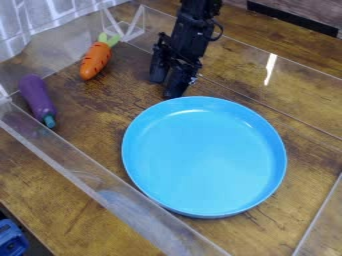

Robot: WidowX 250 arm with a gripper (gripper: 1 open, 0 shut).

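My black gripper is low over the wooden table at the top middle, just behind the blue plate. Its fingers are dark and blend together, so whether it is open or shut, or holds anything, I cannot tell. An orange toy carrot with a green top lies to its left. A purple toy eggplant lies farther left. The large blue plate fills the lower middle, with nothing on it.
Clear plastic walls run along the left and bottom left. The wooden table is clear to the right. A blue object sits at the bottom left corner.
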